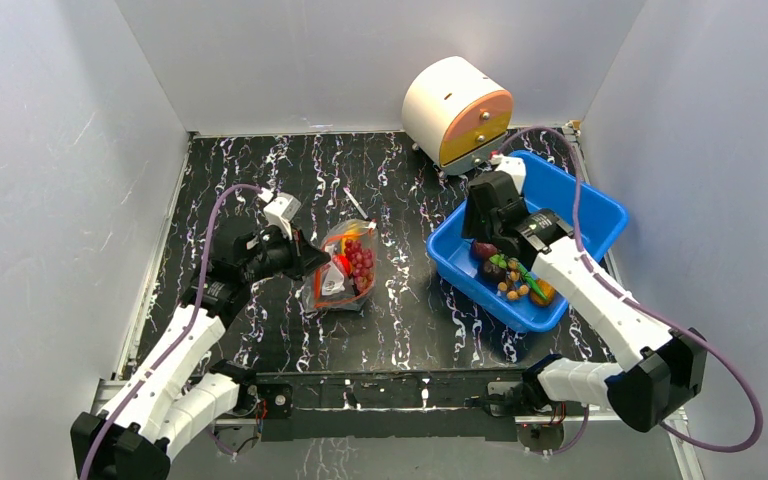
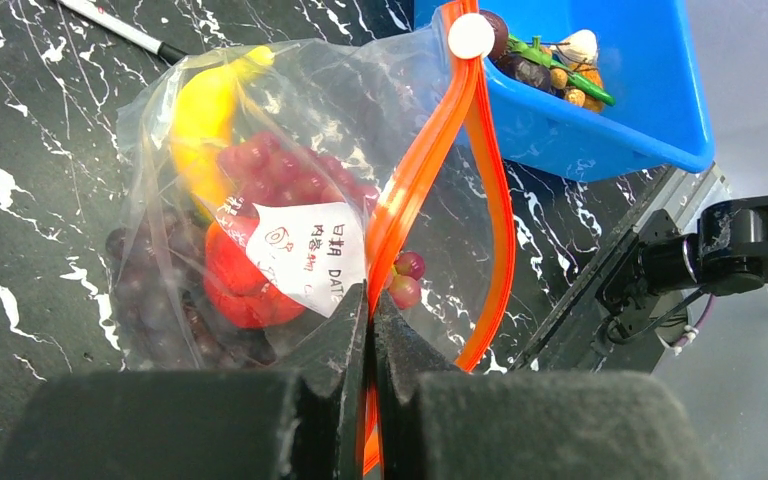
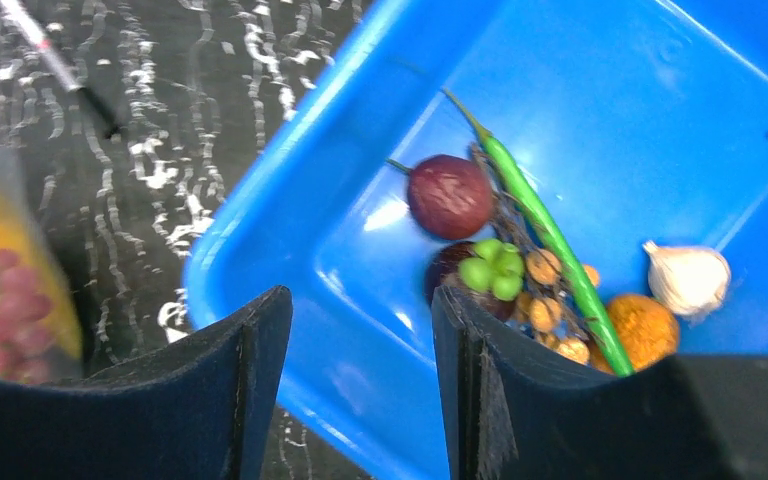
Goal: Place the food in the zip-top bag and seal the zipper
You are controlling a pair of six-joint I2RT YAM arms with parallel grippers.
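Note:
The clear bag (image 1: 344, 265) with orange zipper lies mid-table, holding a yellow item (image 2: 200, 125), red grapes (image 2: 280, 175), dark grapes (image 2: 145, 290) and a red item (image 2: 240, 280). My left gripper is shut on the bag's orange zipper edge. My right gripper is part open above the blue bin (image 3: 260, 220), nothing between its fingers. In the bin are a dark red round item (image 3: 450, 195), green chili (image 3: 550, 235), garlic (image 3: 688, 280), an orange-brown item (image 3: 642, 330) and several small items.
A marker (image 1: 355, 203) lies behind the bag. A white drum-shaped box (image 1: 445, 110) stands at the back right. The table left and front of the bag is clear; grey walls surround it.

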